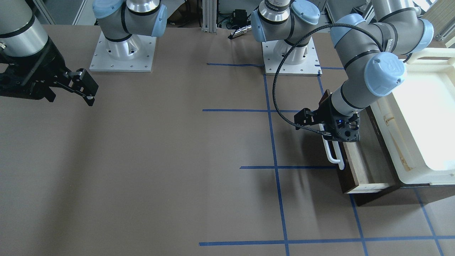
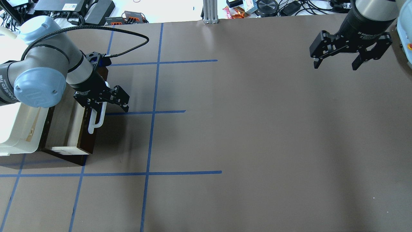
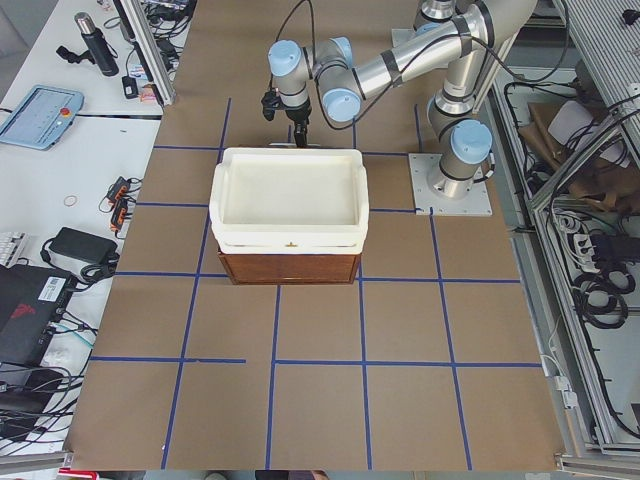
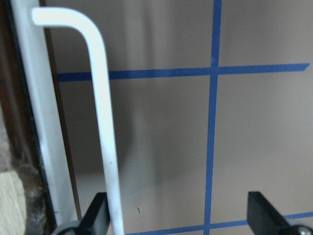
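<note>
A dark wooden box (image 1: 378, 196) carrying a white tray (image 1: 426, 123) has its drawer (image 2: 65, 127) pulled part way out, with a long white handle (image 1: 335, 158) on the drawer front. My gripper (image 1: 324, 126) is down at that handle. In the left wrist view the handle bar (image 4: 105, 112) runs vertically to the left finger (image 4: 95, 220); the right finger (image 4: 264, 215) stands well apart over bare table, so the gripper looks open. Whether the left finger touches the bar is unclear.
Another arm's black gripper (image 2: 347, 50) hangs at the opposite side. More arm bases (image 1: 123, 59) stand at the back. The taped table (image 2: 251, 127) between the arms is clear.
</note>
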